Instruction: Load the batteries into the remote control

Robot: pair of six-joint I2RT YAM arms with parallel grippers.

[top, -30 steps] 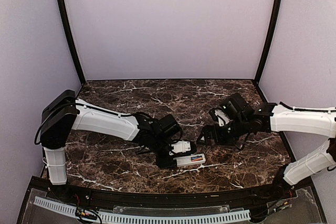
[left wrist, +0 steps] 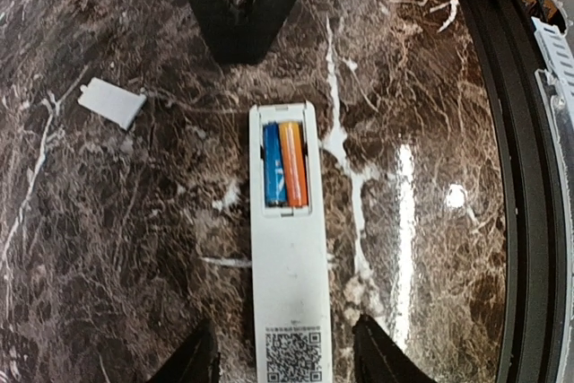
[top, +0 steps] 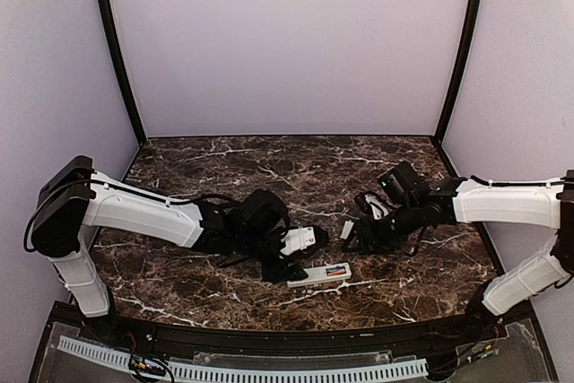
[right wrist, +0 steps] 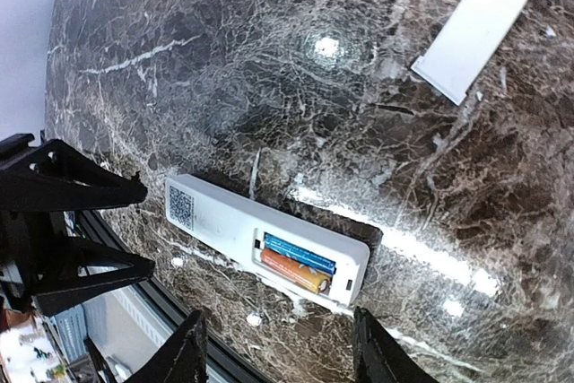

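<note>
The white remote lies flat on the marble table, its battery compartment uncovered. A blue battery and an orange battery lie side by side inside that compartment. Apart from it rests a white cover, also seen as a small white piece in the left wrist view. My left gripper is open near the patterned end of the remote; the right wrist view shows a clear gap between its fingers. Open too, and empty, is my right gripper, close to the cover in the top view.
A dark rail runs along the table's front edge. The back of the marble table is clear. The two grippers stand fairly close to each other, either side of the remote's far end.
My left gripper has drawn back to the left, baring more of the remote. The right arm has shifted slightly left, near the cover.
</note>
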